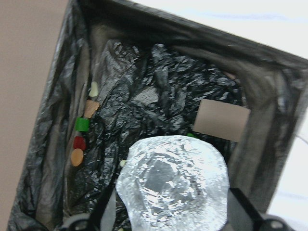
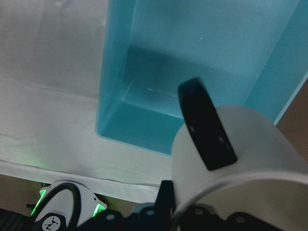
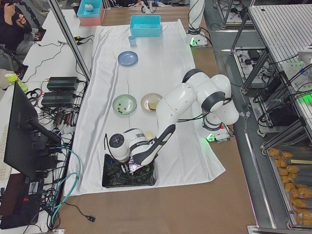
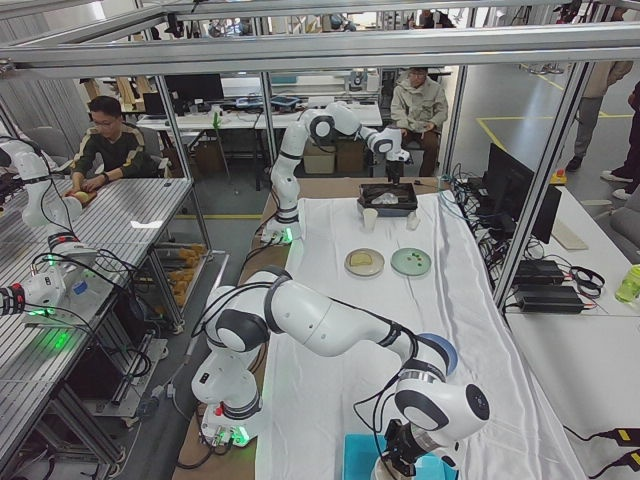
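In the left wrist view, a black bag-lined bin (image 1: 57, 125) holds small food pieces, a grey square (image 1: 221, 119) and a crumpled silvery item (image 1: 173, 178). My left gripper is over the bin, fingers at either side of the silvery item; whether they grip it is unclear. The bin is also at the table's near end in the left camera view (image 3: 109, 179). My right gripper is shut on a white cup (image 2: 250, 144), above the rim of an empty blue container (image 2: 113, 96).
A green plate (image 3: 124, 104) with small pieces, a beige plate (image 3: 146, 103) with a yellow piece, a blue plate (image 3: 127, 59) and a blue cup (image 3: 132, 41) stand on the white cloth (image 3: 107, 78). A monitor (image 3: 19, 136) and metal frames edge the workspace.
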